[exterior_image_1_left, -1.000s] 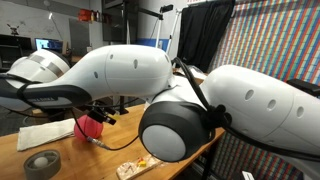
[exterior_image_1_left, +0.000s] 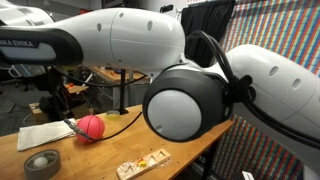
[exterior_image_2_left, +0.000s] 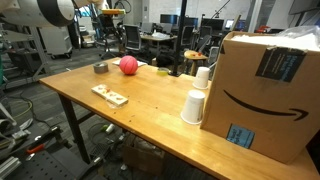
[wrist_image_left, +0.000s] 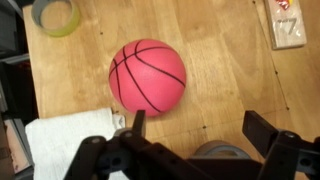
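A pink-red ball with black seams (wrist_image_left: 148, 76) rests on the wooden table, ahead of my gripper. The fingers stand wide apart with table and part of a grey tape roll seen between them, so the gripper is open. Below them, a grey tape roll (wrist_image_left: 222, 150) is partly hidden by the gripper body. A white cloth (wrist_image_left: 70, 140) lies to the left, partly behind the gripper. In exterior view 1 the ball (exterior_image_1_left: 91, 127) sits behind the grey tape roll (exterior_image_1_left: 42, 165), and the arm crosses the top of the picture.
A light wooden block or tray (exterior_image_2_left: 110, 96) lies near the table's front edge. A yellow tape roll (wrist_image_left: 56, 15) is behind the ball. White cups (exterior_image_2_left: 193, 106) and a large cardboard box (exterior_image_2_left: 262, 100) occupy the right end. The table's middle is clear.
In exterior view 1 the arm has risen at the left, showing more of the ball. The ball, cloth and tape roll have stayed in place.
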